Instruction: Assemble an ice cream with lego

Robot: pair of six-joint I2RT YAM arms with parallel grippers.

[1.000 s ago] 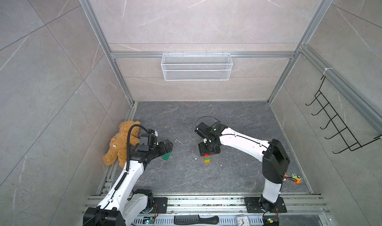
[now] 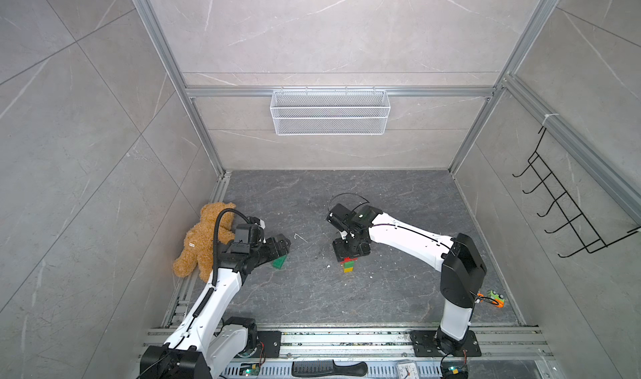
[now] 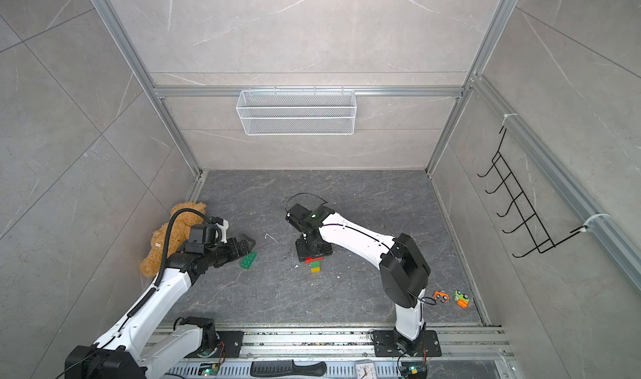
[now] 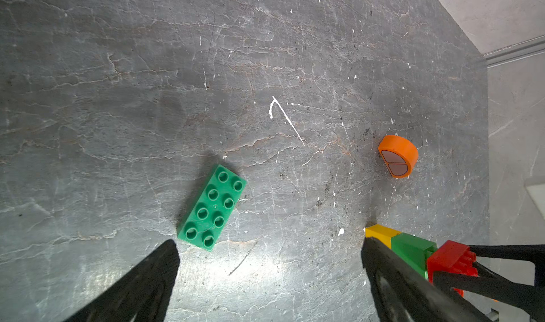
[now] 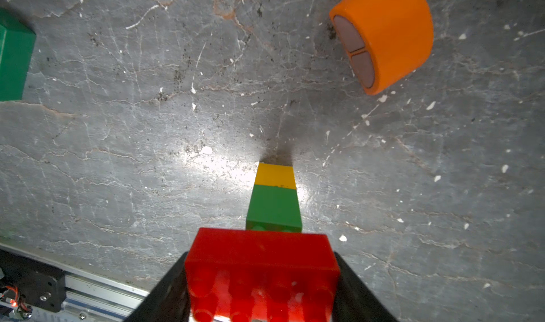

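A red brick is between the fingers of my right gripper, which is shut on it. Under the red brick stand a green block and a yellow block, forming an upright stack; the red brick appears to sit on the green one, though the exact seating is hidden. A loose green brick lies flat, studs up, left of the stack. My left gripper stands open above the floor close to that brick, with nothing between its fingers. An orange round piece lies on the floor beyond the stack.
A brown teddy bear sits against the left wall beside my left arm. Small toy vehicles are at the front right. A mesh basket hangs on the back wall. Between the two grippers the floor is largely clear.
Hardly anything differs. Both arms stand almost where they stood a second ago, and my right gripper is still at the red brick on the stack.
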